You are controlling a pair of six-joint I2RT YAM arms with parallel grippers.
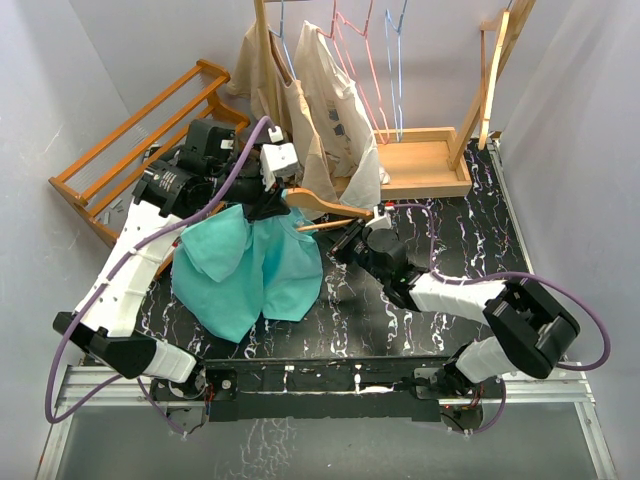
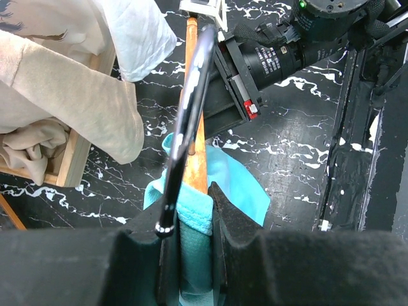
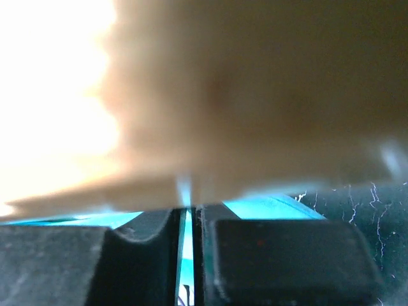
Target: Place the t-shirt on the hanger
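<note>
The turquoise T-shirt (image 1: 230,280) hangs from my left gripper (image 1: 276,200), which is shut on it around the wooden hanger (image 1: 325,202); in the left wrist view the cloth bunches between the fingers under the hanger's metal hook (image 2: 191,108). My right gripper (image 1: 345,245) is at the hanger's right end, just below it; in the right wrist view it is shut, with turquoise cloth behind it and blurred wood filling the top. What exactly lies between its fingers is hard to see.
A wooden rack (image 1: 420,185) with light garments (image 1: 340,120) and coloured hangers stands at the back. A tilted orange wooden rack (image 1: 130,135) is at the left. The dark marble floor is clear at front right.
</note>
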